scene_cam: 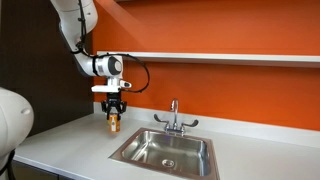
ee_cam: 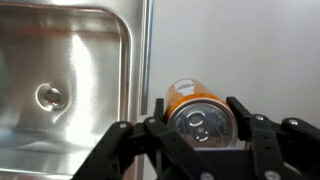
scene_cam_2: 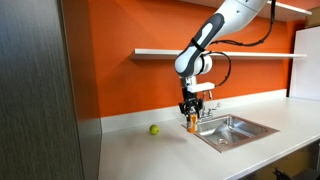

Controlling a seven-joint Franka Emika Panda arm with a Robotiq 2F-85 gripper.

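An orange can (ee_cam: 201, 122) stands upright between the fingers of my gripper, its silver top facing the wrist camera. The fingers are shut on it from both sides. In exterior view 1 the can (scene_cam: 114, 123) is below the gripper (scene_cam: 114, 108), over the counter to the left of the sink. Exterior view 2 has the can (scene_cam_2: 192, 124) close to the sink's far-left corner. Whether its base touches the counter, I cannot tell.
A steel sink (scene_cam: 125, 150) with a tap (scene_cam: 175, 115) is set into the white counter (scene_cam: 60, 145). A green round object (scene_cam_2: 154, 129) rests on the counter away from the sink. A white shelf (scene_cam: 220, 58) runs along the orange wall above.
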